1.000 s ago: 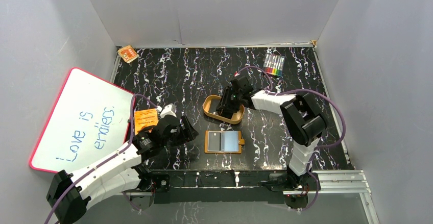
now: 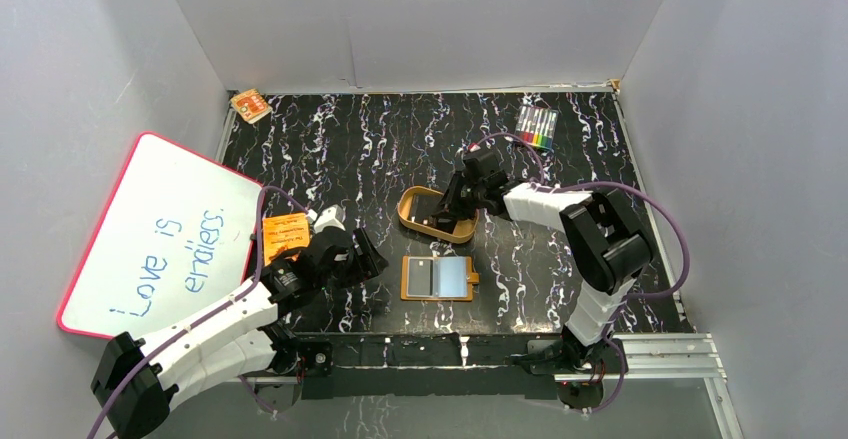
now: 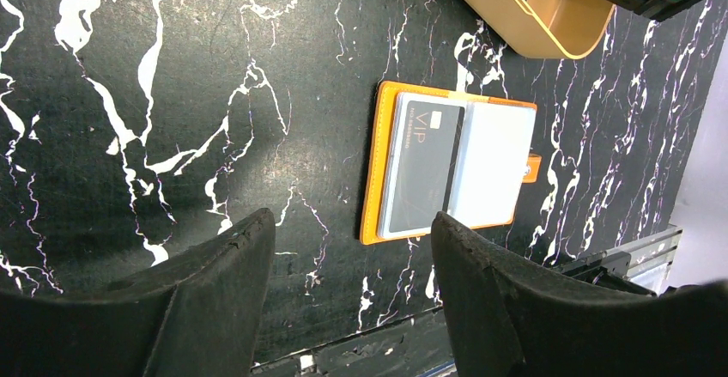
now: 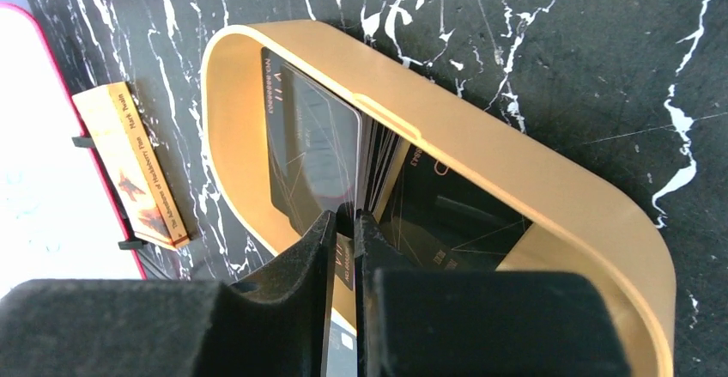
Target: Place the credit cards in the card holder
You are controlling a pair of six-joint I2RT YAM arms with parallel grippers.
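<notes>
A tan oval box [image 4: 446, 128] holds a stack of dark credit cards [image 4: 305, 136], leaning along its side. My right gripper is down inside it at the edge of the stack, fingertips close together; whether a card is between them is unclear. The orange card holder [image 3: 375, 171] lies open on the table below the box, with a VIP card [image 3: 421, 162] under its clear left sleeve. My left gripper is open and empty, left of the holder in the top view.
A whiteboard [image 2: 160, 239] and an orange book [image 2: 285, 229] are at the left, another book [image 2: 251, 105] at the back left, markers [image 2: 537, 126] at the back right. The middle back of the table is clear.
The right arm has shifted slightly rightward and toward the front over the box. The left arm has not moved.
</notes>
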